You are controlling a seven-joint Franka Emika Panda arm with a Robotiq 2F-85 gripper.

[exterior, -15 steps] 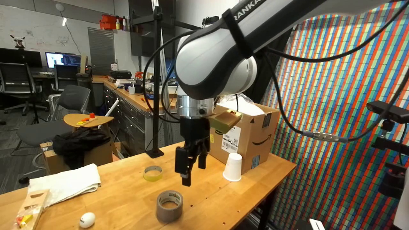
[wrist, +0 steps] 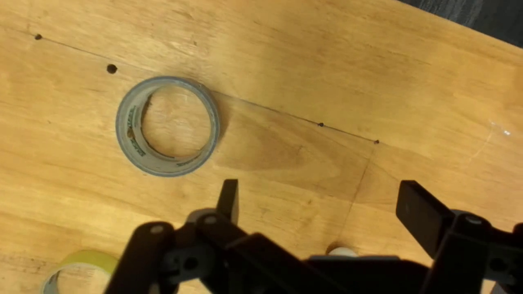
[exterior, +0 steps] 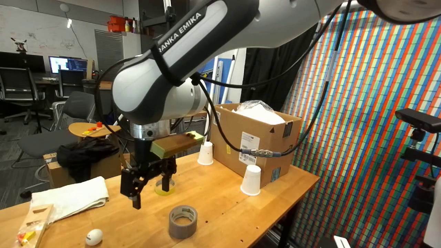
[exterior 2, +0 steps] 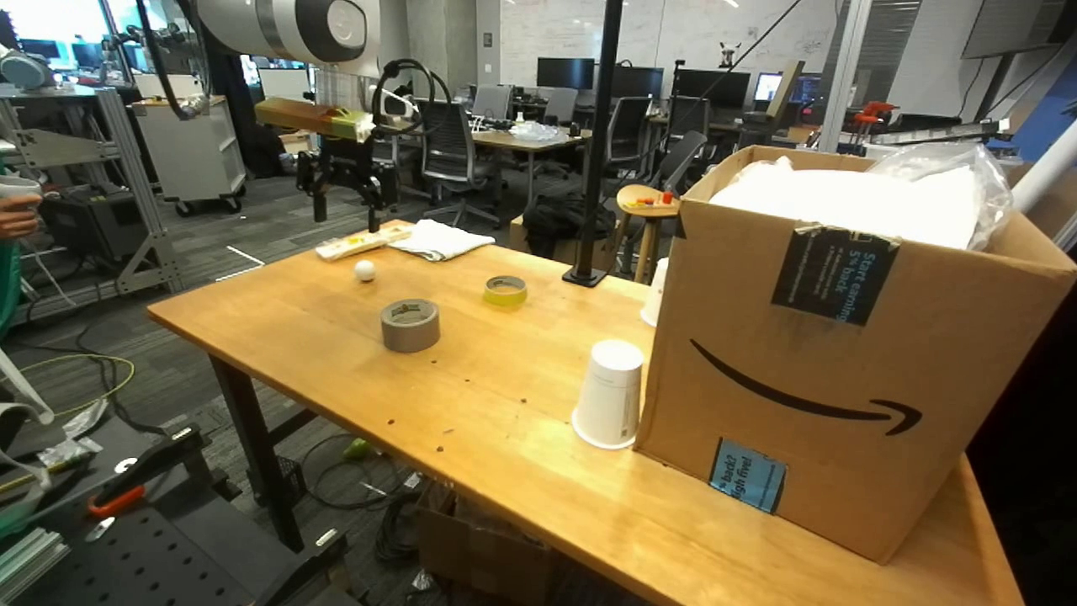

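Observation:
My gripper is open above the table, its fingers wide apart with bare wood showing between them. On the table, the grey tape roll (wrist: 128, 147) lies flat, ahead and to the left of the fingers in the wrist view. A yellow tape roll (exterior: 165, 192) sits partly behind the gripper in exterior view 1. The white ball (exterior 2: 364, 271) rests near the table's far left in exterior view 2; in the wrist view it is mostly covered by the gripper. Two white cups (exterior: 250, 180) stand upside down near the cardboard box.
The large cardboard box (exterior 2: 808, 353) fills one end of the table. A folded white cloth (exterior: 74, 197) and a wooden tray (exterior: 40, 215) with small coloured pieces lie at the other end. A black post (exterior 2: 596, 151) rises at the table's edge. Around the grey roll the wood is clear.
Across exterior view 1, the arm and open gripper have moved left, away from the box. The cup farther back now shows, and the gripper partly covers the yellow roll. The table objects have not moved.

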